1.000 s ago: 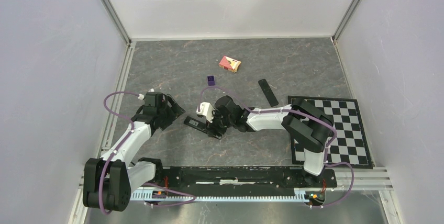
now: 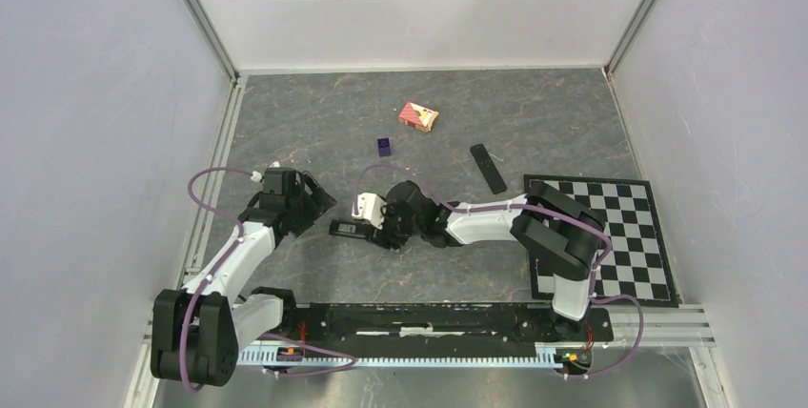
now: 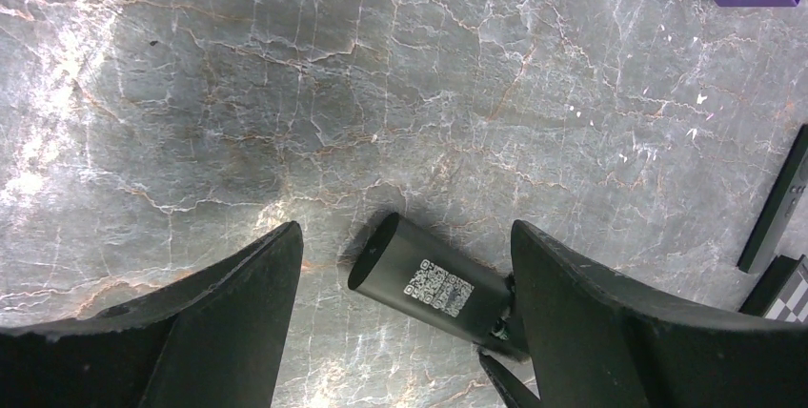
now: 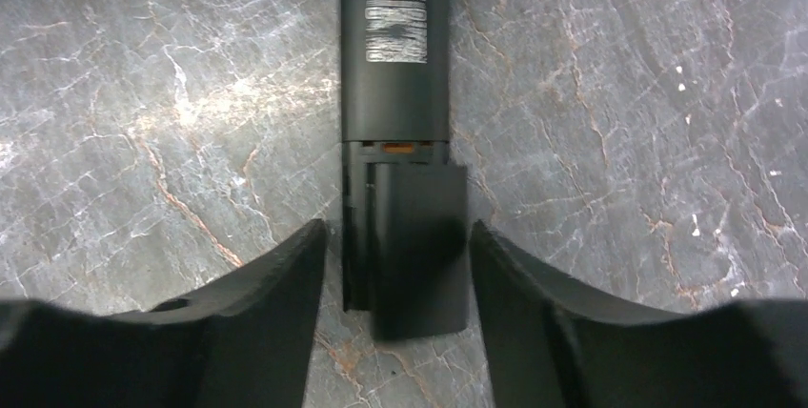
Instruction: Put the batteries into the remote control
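Note:
A black remote lies back-up between my grippers. In the right wrist view its label end points up and its battery cover sits skewed at the near end, off to the right of the compartment. My right gripper is over that end, fingers either side of it; whether they touch it is unclear. My left gripper stands open left of the remote, nothing between its fingers; the remote's end shows below it. I see no batteries clearly.
A purple holder, a red box and a second black bar lie farther back. A checkerboard is at the right. The back of the table is mostly clear.
My right gripper has shifted slightly left and toward the front, and the remote has turned to lie more nearly left to right. The left arm is still.

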